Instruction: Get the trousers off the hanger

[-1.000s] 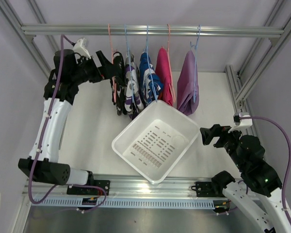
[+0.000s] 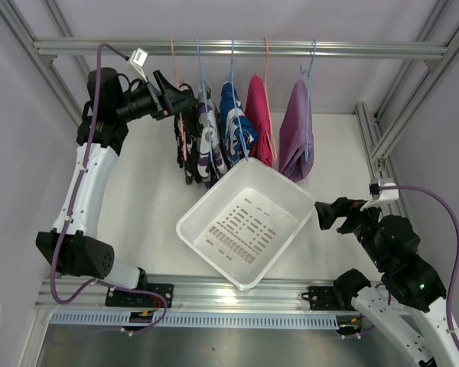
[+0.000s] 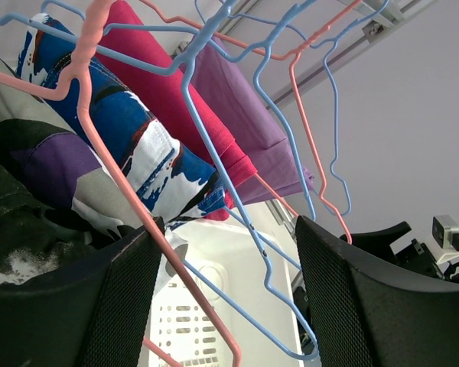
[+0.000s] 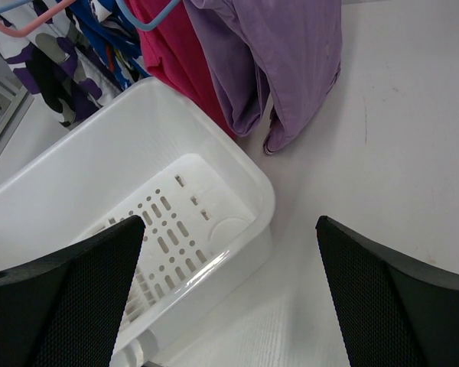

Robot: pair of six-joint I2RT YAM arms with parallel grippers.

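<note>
Folded trousers hang on hangers along the rail: black-patterned (image 2: 185, 157), purple-white camouflage (image 2: 212, 144), blue camouflage (image 2: 237, 126), red (image 2: 258, 115) and purple (image 2: 294, 138). My left gripper (image 2: 170, 95) is at the left end of the row, fingers apart; in the left wrist view the pink hanger (image 3: 125, 183) and blue hangers run between its open fingertips, with the dark trousers (image 3: 23, 222) at the left. My right gripper (image 2: 329, 214) stands open at the right, beside the basket, with nothing between its fingers.
A white basket (image 2: 190, 225) sits tilted in plan beneath the trousers at the centre. The metal rail (image 2: 122, 48) spans the top. Bare floor (image 2: 138, 199) shows left of the basket and to its right.
The right arm and trousers look unchanged.
</note>
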